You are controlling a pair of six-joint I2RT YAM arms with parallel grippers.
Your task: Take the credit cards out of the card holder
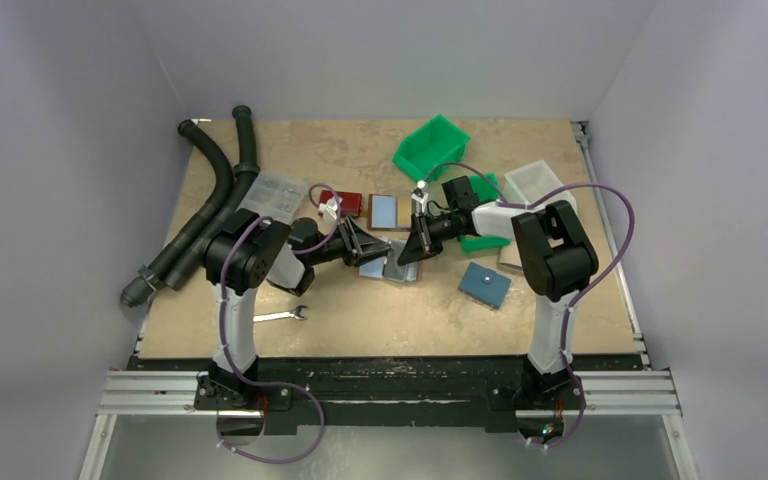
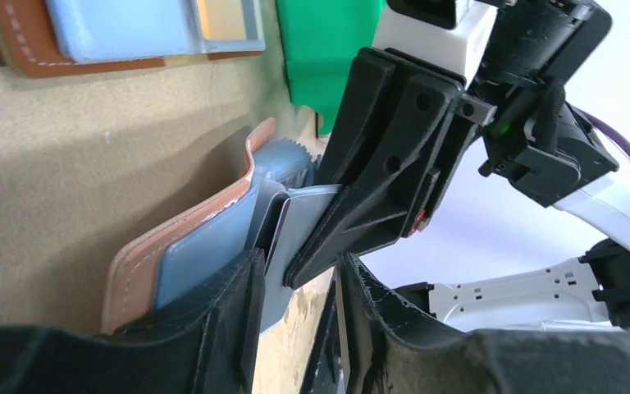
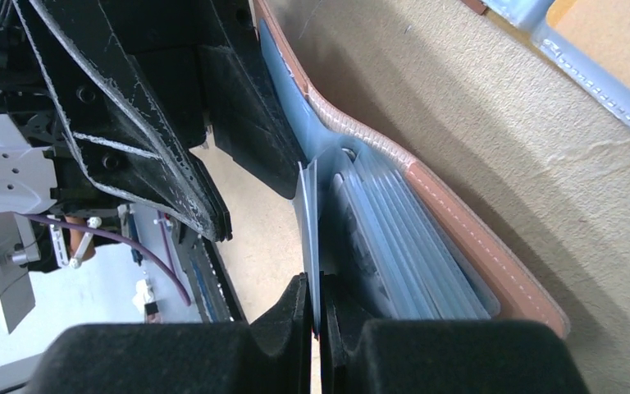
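The open card holder (image 1: 370, 270), brown-edged with clear blue sleeves (image 3: 410, 254), lies at the table's middle between both grippers. A thin grey card stands up from its sleeves, also seen edge-on in the right wrist view. My right gripper has its fingertips at this card's edge; whether it grips the card is unclear. My left gripper is open, its fingers either side of the card's lower part in its own view, close beside the right gripper's fingers.
A second open holder (image 1: 383, 210) and red case (image 1: 345, 199) lie behind. Green bins (image 1: 430, 145), a white bin (image 1: 535, 178), blue wallet (image 1: 485, 285), wrench (image 1: 275, 316), clear box (image 1: 270, 195) and black pipes (image 1: 210, 210) surround them. The front middle is clear.
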